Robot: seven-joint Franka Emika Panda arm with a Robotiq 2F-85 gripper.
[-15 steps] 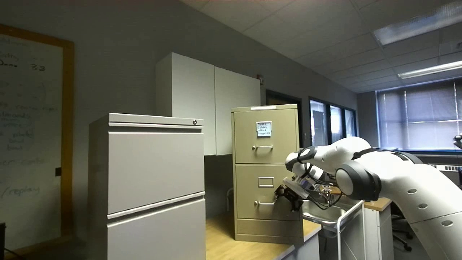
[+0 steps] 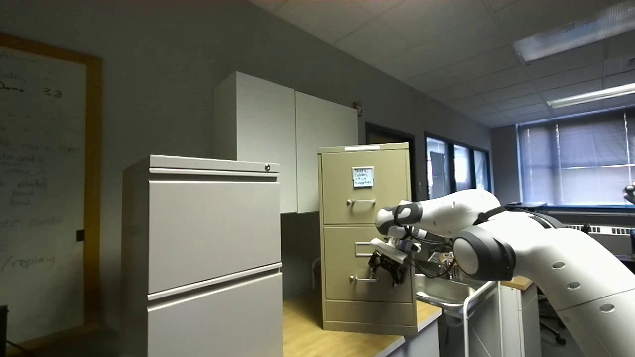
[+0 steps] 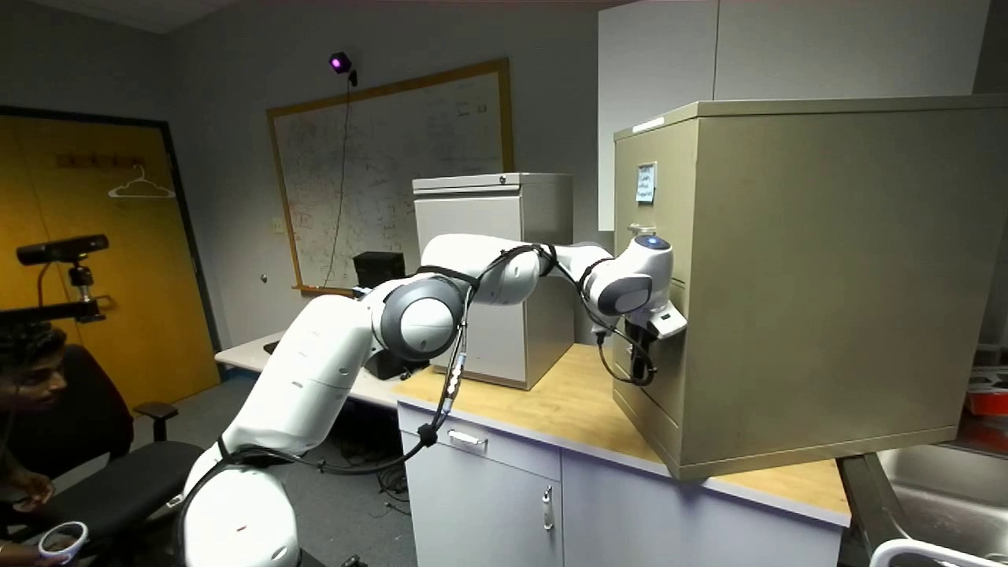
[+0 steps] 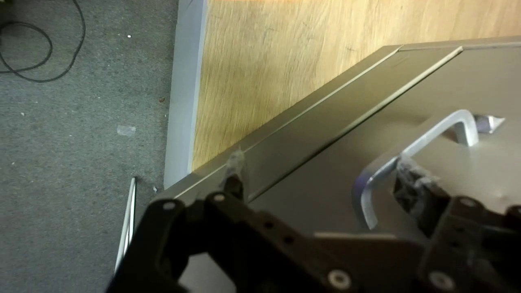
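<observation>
A tan filing cabinet has two drawers, each with a metal handle. In the first exterior view my gripper is at the lower drawer, by the right end of its handle. In the wrist view my gripper is open, its fingers wide apart with nothing gripped. The right finger's wrapped tip appears right against the silver handle; whether they touch I cannot tell. The left finger's tip lies over the cabinet's lower front. Both drawers look closed.
The cabinet stands on a wooden counter whose front edge drops to carpet. A light grey cabinet stands to the left, and a sink lies to the right. A person sits at the far left of the second exterior view.
My arm and gripper have moved left across the lower drawer, closer to its handle. The cabinet and its drawers look unchanged.
</observation>
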